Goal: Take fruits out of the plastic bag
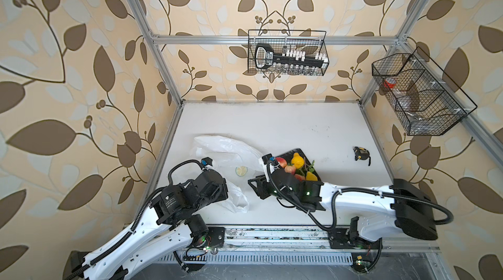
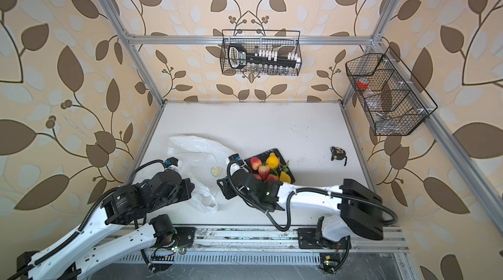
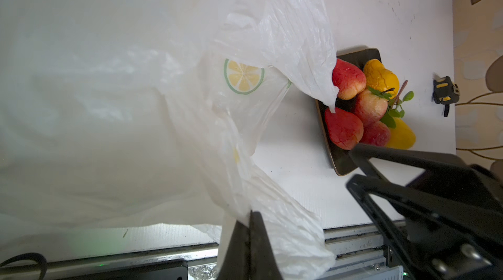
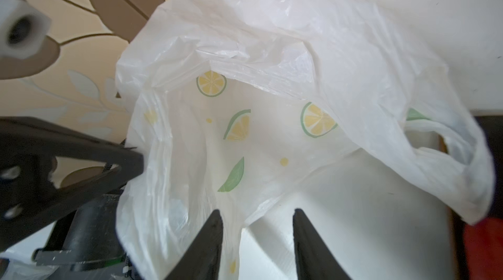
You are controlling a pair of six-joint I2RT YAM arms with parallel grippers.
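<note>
The white plastic bag (image 3: 104, 96), printed with lemon slices, spreads over the left of the table. Its mouth gapes toward my right gripper, and no fruit shows inside the visible part in the right wrist view. My left gripper is shut on the bag's film near its lower edge. Fingers of my right gripper stand part open at the bag's mouth, with nothing seen between them. Beyond, several fruits lie together in a dark tray (image 3: 327, 149): red pears (image 3: 343, 128), a peach-coloured fruit (image 3: 369, 106) and yellow ones (image 3: 381, 76).
A black tape measure (image 1: 361, 153) lies far right on the table. Wire baskets (image 1: 287, 52) hang at the back and on the right. The back of the table is clear. The tray sits close to my right arm (image 1: 356, 196).
</note>
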